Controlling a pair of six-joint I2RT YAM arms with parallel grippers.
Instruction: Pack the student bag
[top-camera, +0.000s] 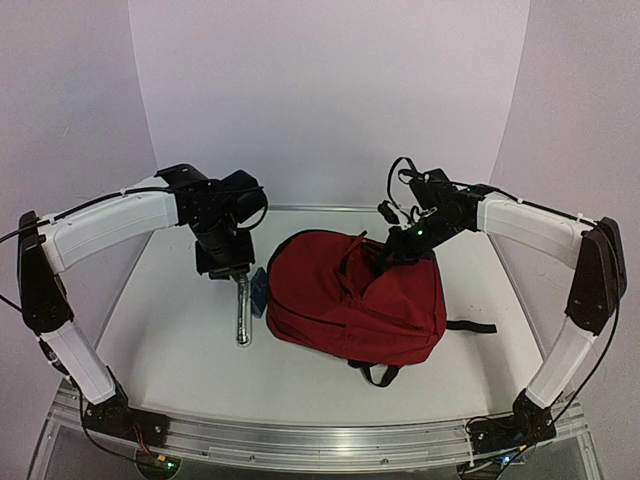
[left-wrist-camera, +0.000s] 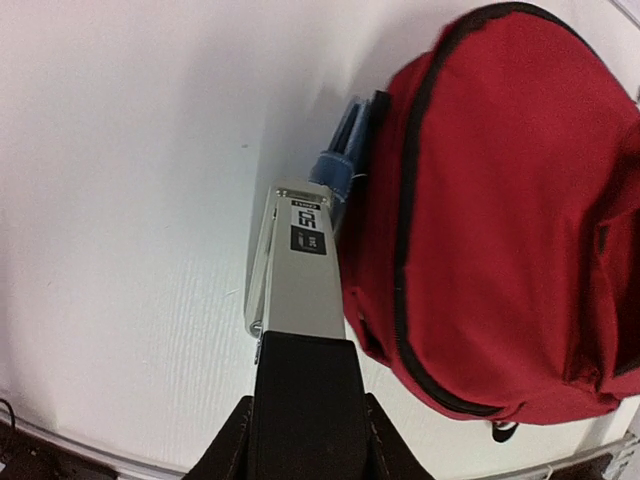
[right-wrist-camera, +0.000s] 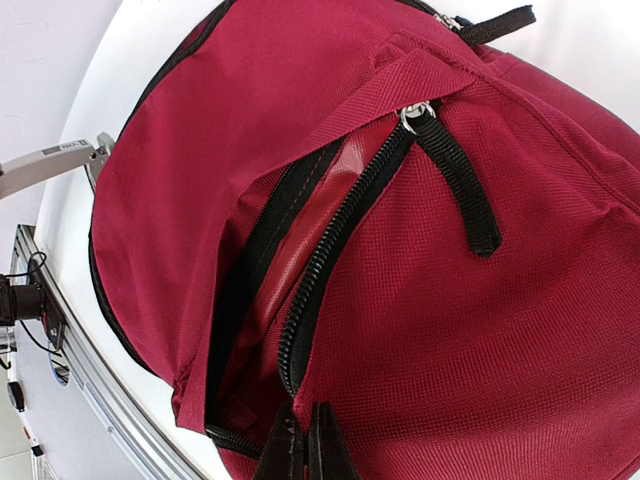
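A red backpack (top-camera: 335, 300) lies on the table with its zipped opening (right-wrist-camera: 345, 235) partly gaping. My left gripper (top-camera: 238, 274) is just left of the bag, shut on a long grey stapler-like tool (left-wrist-camera: 300, 260) with a black end. The tool points up the picture, alongside the bag, in the left wrist view. A blue item (left-wrist-camera: 335, 172) shows beyond its tip, against the bag's side; whether they touch is unclear. At the bag's opening, my right gripper has its fingers close together on the zippered fabric edge.
A black strap (top-camera: 470, 326) sticks out at the bag's right and a strap loop (top-camera: 378, 374) at its front. The table (top-camera: 170, 350) is clear left of the tool. A metal rail (top-camera: 320, 425) runs along the front edge.
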